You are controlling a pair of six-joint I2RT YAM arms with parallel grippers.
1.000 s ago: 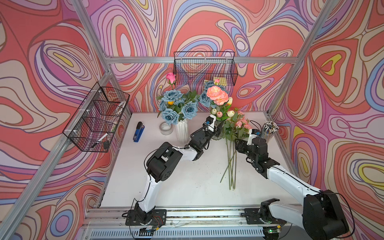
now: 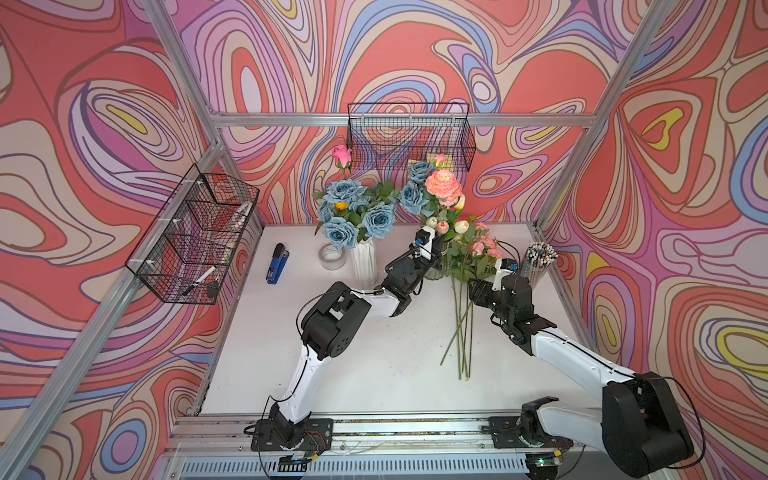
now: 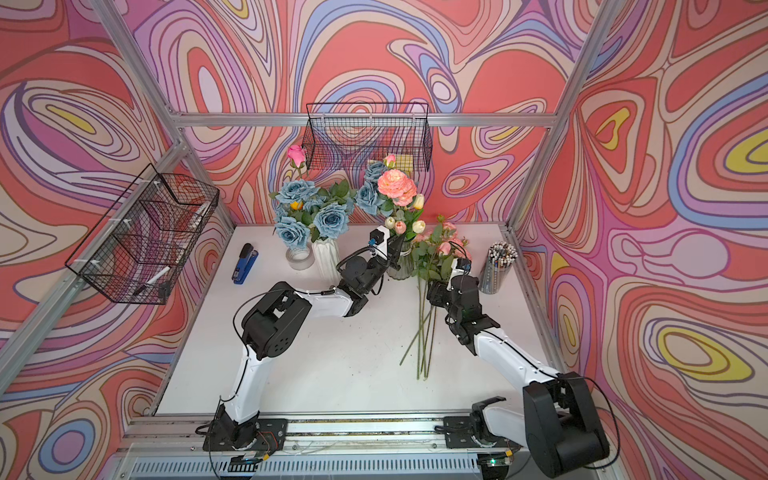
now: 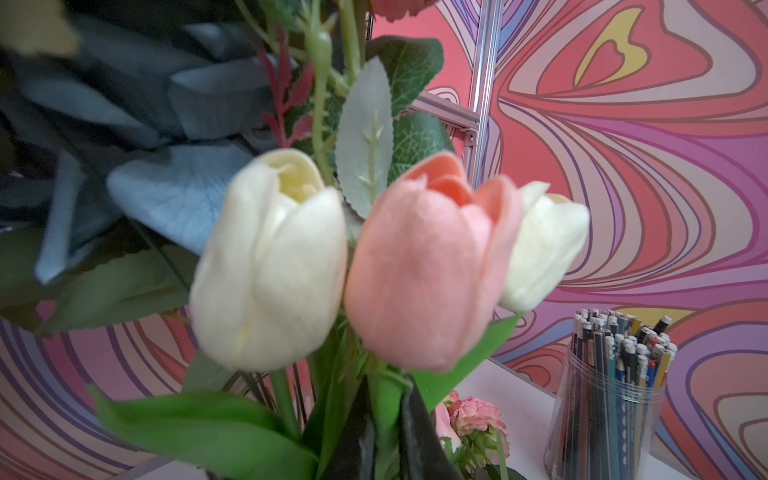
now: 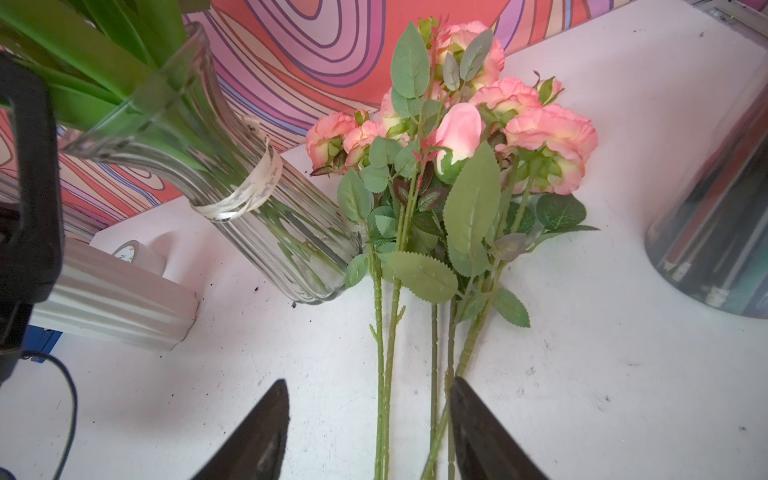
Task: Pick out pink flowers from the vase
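My left gripper is up among the flowers of the glass vase (image 5: 312, 264), its fingers shut round a green stem below a pink tulip (image 4: 424, 272), beside white tulips (image 4: 260, 272). A large coral flower (image 2: 444, 186) tops that bouquet. Several pink roses (image 5: 548, 136) with long stems lie on the table right of the vase. My right gripper hovers over those stems, part open, nothing visibly between its fingers.
A white vase of blue roses (image 2: 363, 264) stands left of the glass vase, near a stapler (image 2: 277, 264). A cup of pencils (image 4: 604, 416) is at the right. Wire baskets (image 2: 412, 144) hang on the frame. The table front is mostly clear.
My left gripper has moved slightly back and to the right, and the bouquet's upper flowers have shifted a little. The right arm has moved only slightly.
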